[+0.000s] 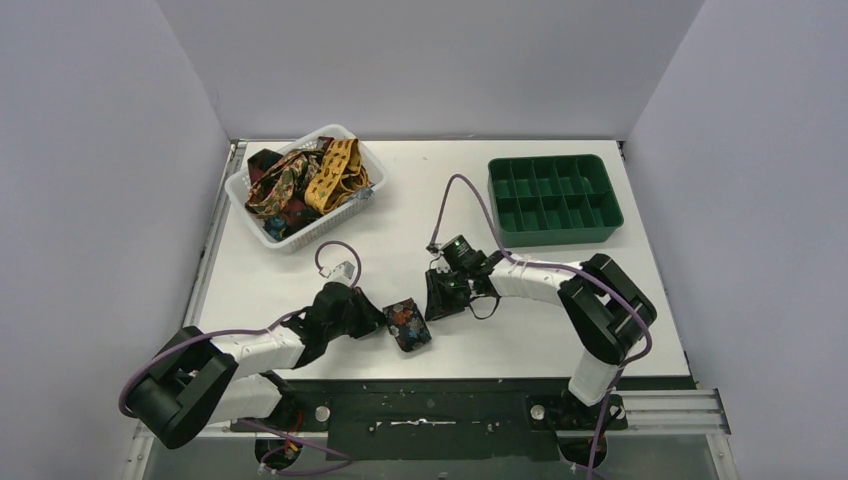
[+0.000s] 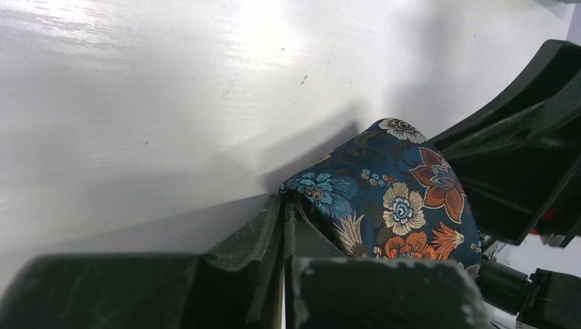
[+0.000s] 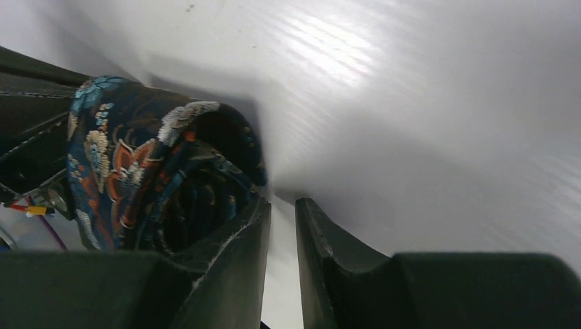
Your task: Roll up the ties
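Observation:
A dark blue tie with flower patterns [image 1: 407,325] lies rolled into a loose, flattish bundle at the front middle of the table. My left gripper [image 1: 381,318] is shut at its left side. In the left wrist view, the bundle's folded edge touches the shut fingertips [image 2: 273,212]; whether cloth is pinched there is hidden. On the other side stands my right gripper [image 1: 432,314], slightly open. Only bare table shows through the narrow gap between its fingertips. The tie's coiled layers [image 3: 199,185] face that gripper, close beside one finger.
A white basket [image 1: 372,165] full of other ties stands at the back left. At the back right is an empty green box [image 1: 555,239] with several compartments. Bare table [image 1: 425,190] lies between them.

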